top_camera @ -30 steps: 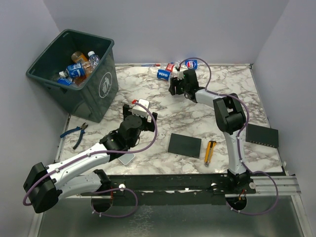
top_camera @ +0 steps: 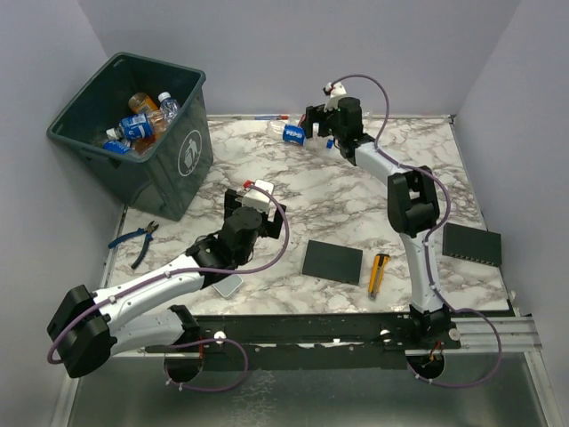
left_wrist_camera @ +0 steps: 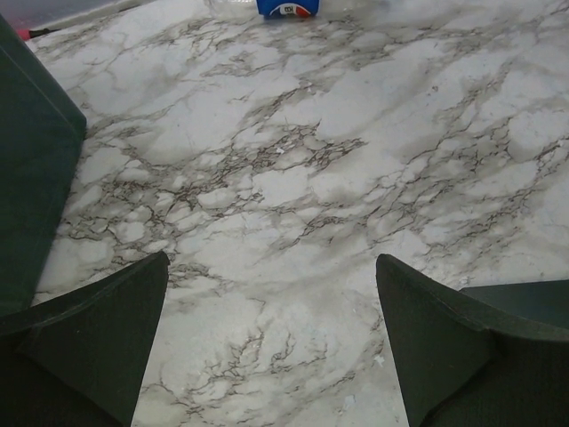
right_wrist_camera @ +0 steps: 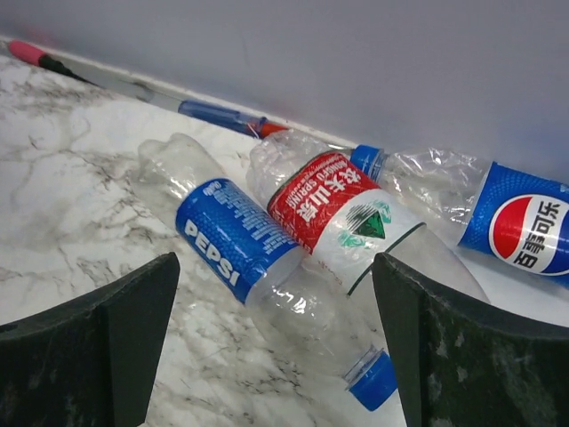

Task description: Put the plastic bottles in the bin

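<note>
Three plastic bottles lie on the marble at the back: a blue-labelled Pepsi bottle, a red-labelled water bottle and a second Pepsi bottle. My right gripper stands open above them, nothing between its fingers. My left gripper is open over bare marble at the centre left, also empty. The dark green bin at the upper left holds several bottles.
Pliers lie left, a box cutter and a dark board at front, another board at right. Pens line the back wall.
My right gripper has moved up toward the back, now over the bottles, and is open. The left arm has barely shifted.
</note>
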